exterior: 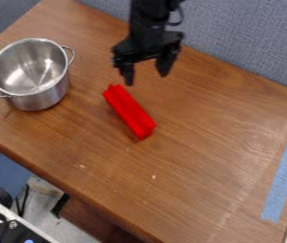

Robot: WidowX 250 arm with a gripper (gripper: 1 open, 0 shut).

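Note:
My black gripper point(146, 66) hangs over the back middle of the wooden table point(197, 161), its two dark fingers spread apart with nothing seen between them. A red elongated block point(128, 111) lies below and in front of it on the table, slanting toward the lower right, apart from the fingers. A steel pot point(29, 74) with two wire handles stands at the left.
A light blue strip point(280, 180) lies along the right side of the table. Apart from the red block and the blue strip, the middle and right of the table are clear. A grey padded surface borders the back, and dark cables show at the lower left, beyond the table's edge.

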